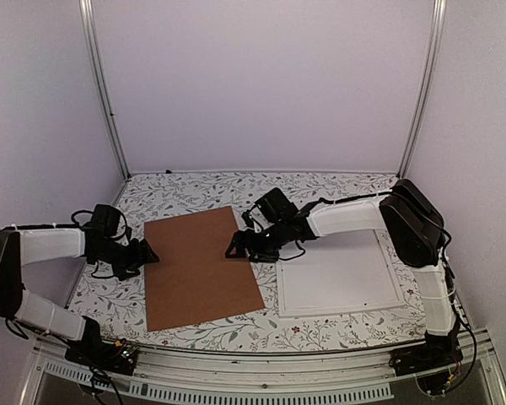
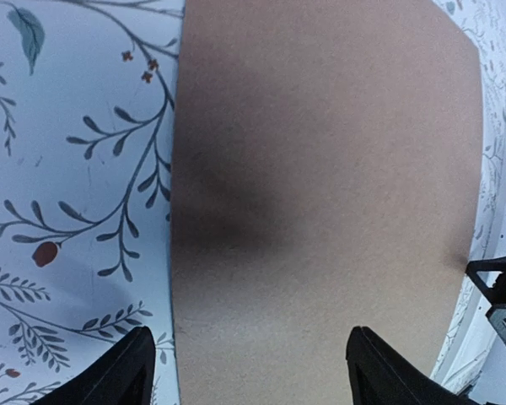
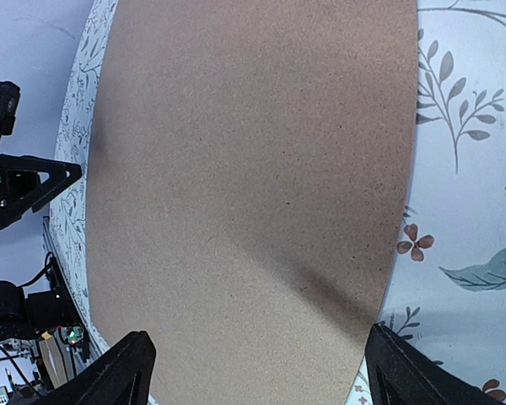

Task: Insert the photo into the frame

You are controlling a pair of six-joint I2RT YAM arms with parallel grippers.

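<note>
A square brown board (image 1: 198, 287) lies flat on the floral surface, left of centre. A white frame (image 1: 337, 278) with a pale inner panel lies to its right, partly under my right arm. My left gripper (image 1: 139, 257) is low at the board's left edge; in the left wrist view its fingers are spread over that edge, with nothing seen between them. My right gripper (image 1: 240, 249) is at the board's right edge, standing open, its fingers spread in the right wrist view with nothing visible between them. I see no photo that I can tell apart from the board or panel.
The floral surface (image 1: 194, 190) is clear behind the board and in front of it. White walls enclose the back and sides. A metal rail (image 1: 261, 363) runs along the front edge.
</note>
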